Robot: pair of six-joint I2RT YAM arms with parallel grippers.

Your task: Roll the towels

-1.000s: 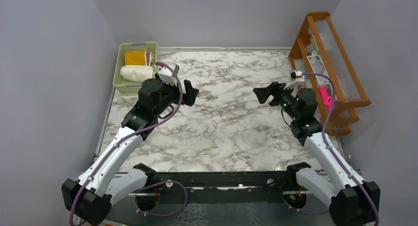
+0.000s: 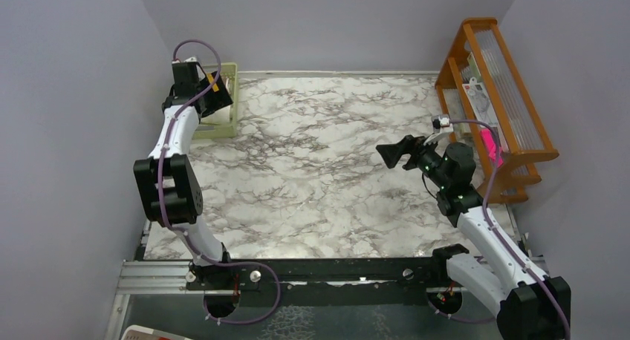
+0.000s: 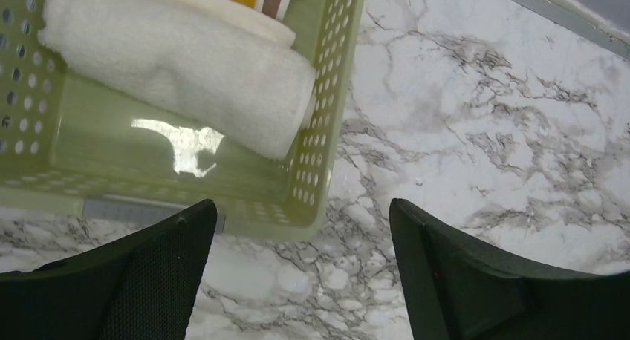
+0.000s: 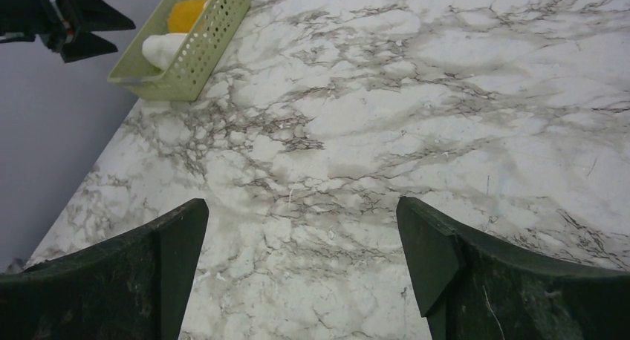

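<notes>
A green plastic basket at the back left holds a white rolled towel, with an orange and striped towel behind it; the same basket shows in the right wrist view. My left gripper is over the basket's edge, fingers apart, with nothing between them but the view of rim and table; in the top view it covers much of the basket. My right gripper stands open above the right side of the table, nothing held.
A wooden rack with pink and pale items stands at the right. The marble table is bare across the middle.
My left arm has swung left and toward the back, from the table's middle left to over the basket. The right gripper has shifted only slightly.
</notes>
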